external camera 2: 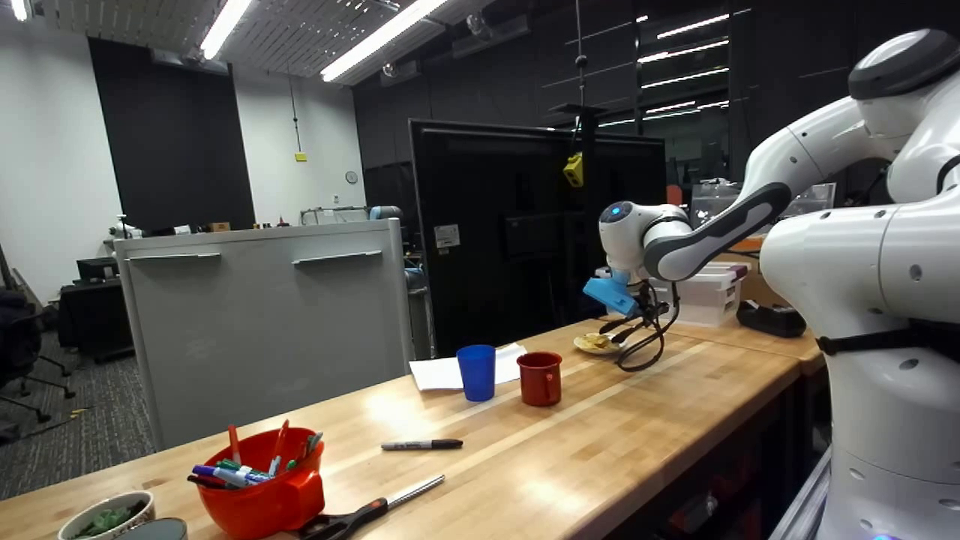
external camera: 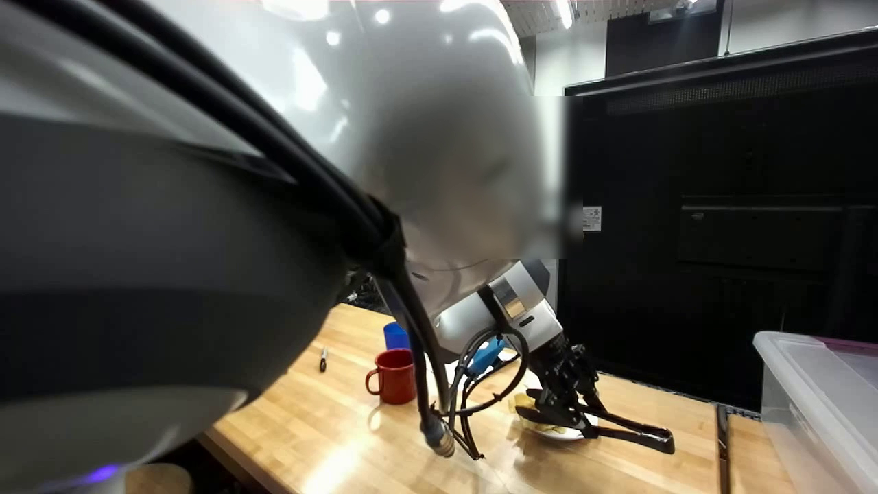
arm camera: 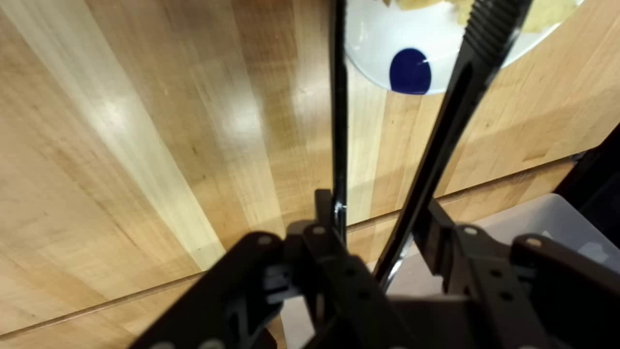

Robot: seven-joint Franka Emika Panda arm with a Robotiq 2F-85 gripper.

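My gripper is shut on a pair of black tongs (arm camera: 444, 131), whose two arms run up between and past the fingers. In exterior view 1 the looped end of the tongs reaches right, while the other end lies over the white plate (external camera: 561, 436). Yellow chips (external camera 2: 596, 341) lie on that plate. In the wrist view, the plate with a dark blue dot (arm camera: 410, 71) shows at the top, and the ridged tong arm crosses in front of it. Whether the tong tips hold a chip is hidden.
A red mug (external camera 2: 540, 379) and a blue cup (external camera 2: 477, 373) stand near the plate, beside white paper (external camera 2: 436, 374). A marker (external camera 2: 422, 445), scissors (external camera 2: 369, 511) and a red pen container (external camera 2: 261, 504) lie farther off. A clear bin (external camera: 811, 403) stands right.
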